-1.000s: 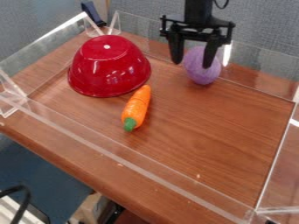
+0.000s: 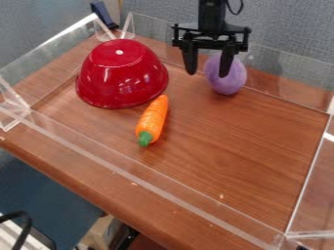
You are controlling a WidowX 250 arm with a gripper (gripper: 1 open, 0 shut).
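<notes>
My black gripper [image 2: 208, 61] hangs at the top middle, its two fingers spread apart, partly in front of a purple rounded object [image 2: 228, 80] near the back wall. I cannot tell whether they touch. An upside-down red bowl [image 2: 121, 74] sits at the back left. An orange toy carrot [image 2: 152, 120] with a green top lies below it, left of centre.
Clear low walls surround the wooden surface [image 2: 222, 166]. The middle and right front of the surface are free.
My gripper has shifted a little to the left over the last second. The bowl, carrot and purple object stay where they were.
</notes>
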